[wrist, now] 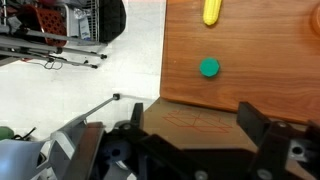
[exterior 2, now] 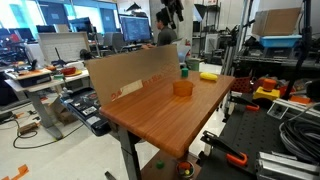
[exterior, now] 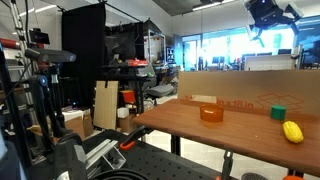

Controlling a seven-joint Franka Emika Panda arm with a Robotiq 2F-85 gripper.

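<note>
My gripper is open and empty, its dark fingers (wrist: 262,130) spread wide across the wrist view. It hangs high above the table's far side in exterior view 1. Below it on the brown tabletop (exterior: 175,118) stands a small green cylindrical object (exterior: 278,112), seen from above as a green disc (wrist: 209,67). A yellow oblong object (exterior: 292,132) lies near the table's right end, partly cut off in the wrist view. An orange bowl (exterior: 211,114) sits nearer the table's middle; only its edge (wrist: 316,20) shows from the wrist.
A tall cardboard panel (exterior: 235,90) stands along the table's far edge, under the arm. Bare tabletop (exterior 2: 160,115) lies in front of the bowl. Cables and black equipment (exterior 2: 280,130) crowd the floor side beside the table.
</note>
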